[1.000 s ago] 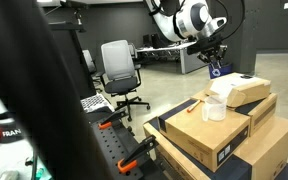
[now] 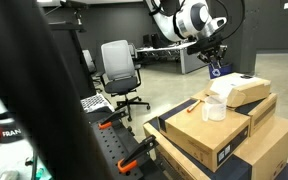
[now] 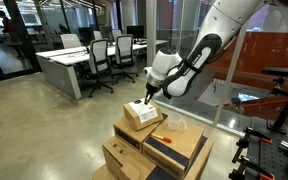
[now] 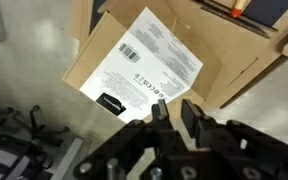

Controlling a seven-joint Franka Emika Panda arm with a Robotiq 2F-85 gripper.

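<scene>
My gripper stands open in the wrist view, with a gap between its fingers and nothing held there. Behind it in that view lies a cardboard box with a white printed label. The white arm reaches over the boxes from the back in exterior view 1, its gripper up in the air. A cardboard box carries a clear plastic container and a small orange object. In exterior view 2 the orange object lies on the box top, apart from the gripper.
A smaller box with a pale top sits behind the container; in exterior view 2 this box is below the arm. Office chairs stand farther back. Open floor lies left of the boxes.
</scene>
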